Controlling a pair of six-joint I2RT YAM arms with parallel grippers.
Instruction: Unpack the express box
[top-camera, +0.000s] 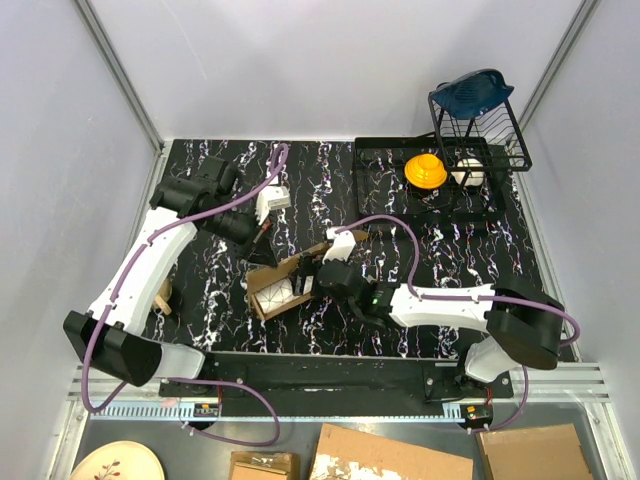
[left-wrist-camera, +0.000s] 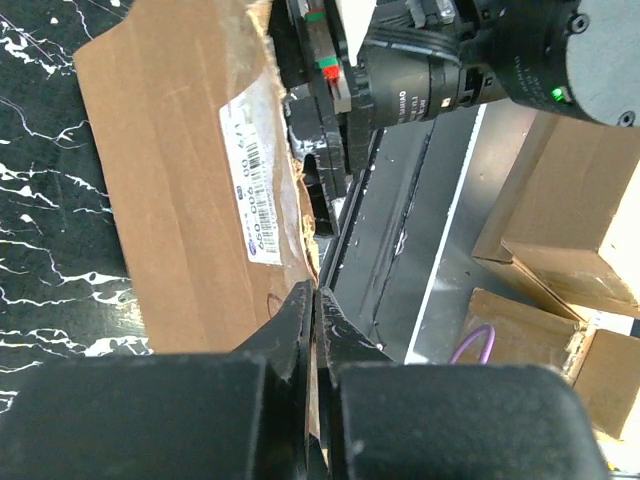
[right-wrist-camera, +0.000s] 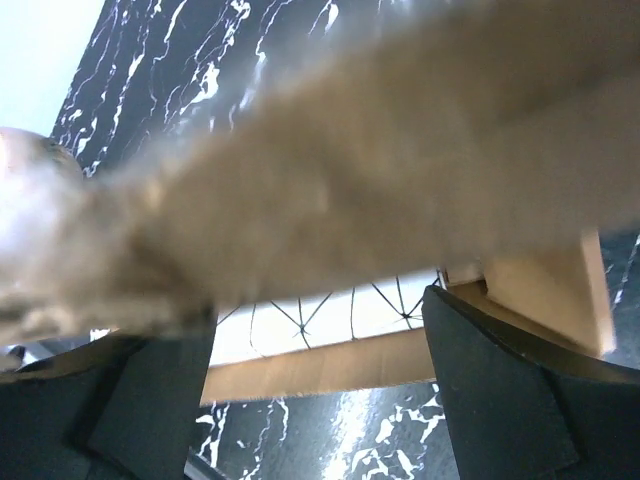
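Observation:
An open cardboard box (top-camera: 260, 300) stands on the marble table, a white geometric-patterned item (top-camera: 275, 295) inside. Its long flap (left-wrist-camera: 175, 170) with a barcode label fills much of the left wrist view. My left gripper (top-camera: 262, 258) is at the box's upper edge; its fingers are shut at the flap's edge. My right gripper (top-camera: 310, 270) is over the box's right part; in the right wrist view its two fingers (right-wrist-camera: 510, 400) stand apart below a blurred cardboard flap (right-wrist-camera: 380, 170), with the patterned item visible between them. Whether anything is held there is unclear.
A black dish rack (top-camera: 360, 190) with yellow bowls (top-camera: 426, 172) and a blue dish (top-camera: 470, 92) stands at the back right. A wooden object (top-camera: 163, 292) lies at the left. The back left of the table is partly covered by my left arm. Cardboard boxes stand beyond the front edge.

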